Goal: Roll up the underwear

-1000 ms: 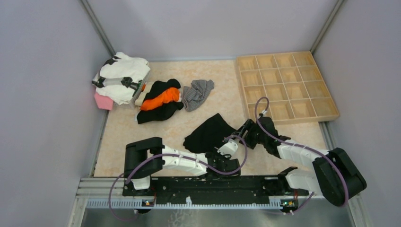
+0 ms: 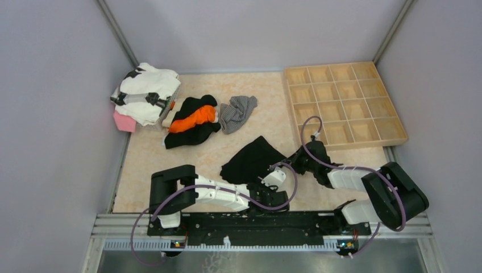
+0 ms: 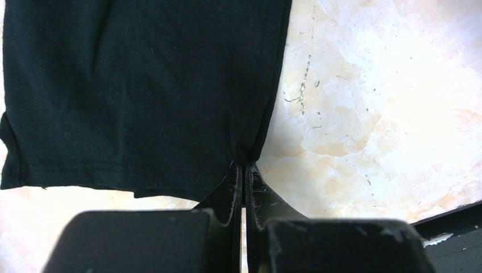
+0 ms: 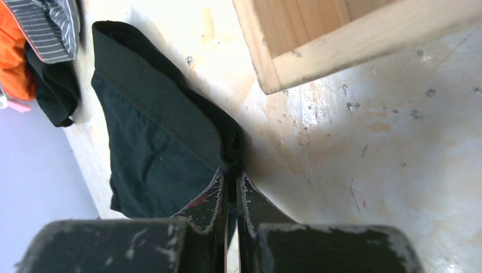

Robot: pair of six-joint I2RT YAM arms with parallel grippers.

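Note:
The black underwear (image 2: 250, 156) lies on the table between my two arms, with a folded band along one edge in the right wrist view (image 4: 153, 119). My left gripper is shut on the edge of the underwear (image 3: 125, 96) near its hemmed corner. My right gripper is shut on the end of the folded edge. In the top view both fingertips are largely hidden by the arms.
A wooden compartment box (image 2: 392, 139) stands at the back right, close to the right gripper. Dark, orange and grey striped clothes (image 2: 236, 114) lie at the back left, beside a basket piled with white cloth (image 2: 148, 91). Bare table lies left of the underwear.
My right arm has moved slightly left and toward the back, at the underwear's edge. The left arm and the underwear look almost unchanged.

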